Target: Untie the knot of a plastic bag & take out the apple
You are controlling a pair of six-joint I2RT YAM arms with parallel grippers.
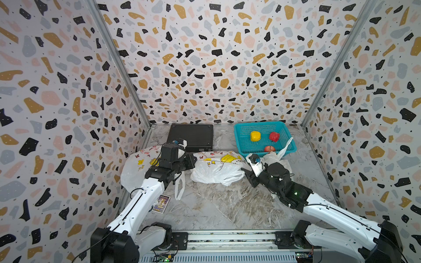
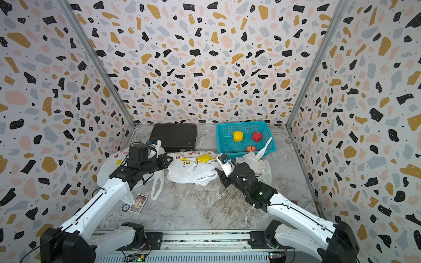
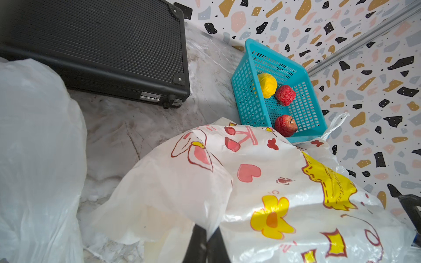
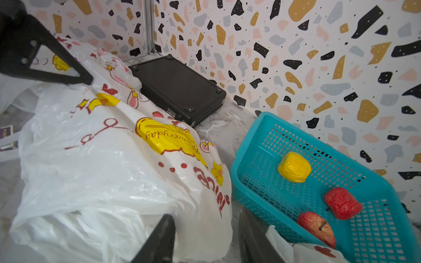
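A white plastic bag point(image 1: 217, 171) with red and yellow prints stretches between my two arms above the table. At its left end my left gripper is shut on a gathered fold of the plastic. My right gripper is at the other end, its fingers point(image 4: 161, 239) apart; the bag's edge hangs at and behind them, and whether it is touched I cannot tell. A red apple point(image 4: 316, 228) sits in the near part of the blue basket point(image 4: 263, 192). No fruit shows inside the stretched bag.
A yellow fruit point(image 4: 294, 166) and a red bumpy fruit point(image 4: 343, 203) share the basket. Another white bag point(image 1: 133, 175) lies behind the left arm, one more point(image 1: 282, 165) before the basket. The black case point(image 1: 193, 136) stands at the back. A card point(image 1: 161, 203) lies front left; the front middle is clear.
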